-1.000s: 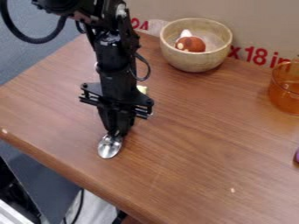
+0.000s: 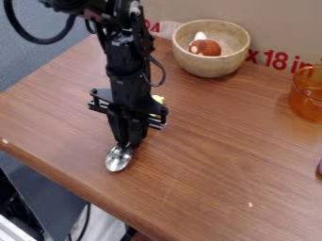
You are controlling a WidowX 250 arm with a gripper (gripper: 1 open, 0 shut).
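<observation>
A silver spoon [image 2: 119,159] lies on the wooden table near its left front edge, its bowl toward the front. My black gripper [image 2: 127,141] is lowered over it, fingertips at the spoon just behind the bowl. The fingers hide the spoon's handle, and I cannot tell whether they are closed on it. The spoon's pale yellow handle [image 2: 158,99] is partly hidden behind the arm.
A beige bowl [image 2: 209,61] with a white and brown item in it stands at the back. An orange transparent container [image 2: 306,99] is at the right, a purple object [image 2: 318,168] at the right edge. The middle right of the table [image 2: 233,160] is clear.
</observation>
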